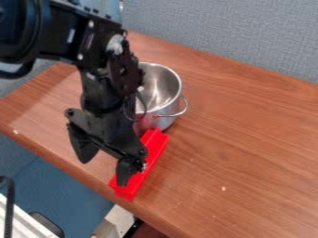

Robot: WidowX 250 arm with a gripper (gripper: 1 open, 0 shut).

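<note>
My black gripper (102,158) hangs open over the table's front-left part, its right finger down at the red bar (139,171), which lies lengthwise near the table edge and is partly hidden by the gripper. Whether the finger touches the bar I cannot tell. Behind the gripper stands a steel pot (165,93) with wire handles, partly hidden by the arm.
The wooden table (236,158) is clear on the right. Its left and front edges drop to a blue floor (56,191), with some white and dark items below. A grey padded wall (224,33) runs along the back.
</note>
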